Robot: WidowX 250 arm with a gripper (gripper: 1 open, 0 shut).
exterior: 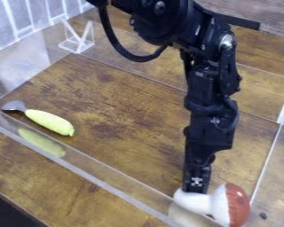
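My black gripper (pixel 197 183) points down at the lower right, just behind a white mushroom toy with a red-brown cap (pixel 234 205), which lies on its side by the clear front wall. Whether the fingers touch it or how far apart they are is hard to tell. A pale yellow elongated toy (pixel 50 122) with a grey handle-like end lies at the left.
Clear low walls (pixel 97 167) border the wooden surface (pixel 114 106) at front and right. A white bracket (pixel 79 40) stands at the back left near white railings. The middle of the surface is clear.
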